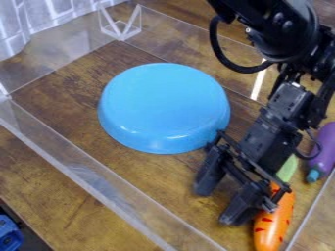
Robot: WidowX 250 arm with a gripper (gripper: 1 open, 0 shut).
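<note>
The black gripper [241, 184] is low over the wooden floor at the right, its dark fingers down beside an orange toy carrot [271, 220] with green leaves, which lies partly behind the arm. Whether the fingers hold anything or are open is hard to tell. A blue round object [163, 106] sits left of the gripper.
A purple toy [322, 147] lies at the right edge. Clear plastic walls bound the wooden floor [78, 147]. A blue item [7, 235] shows at the bottom left corner.
</note>
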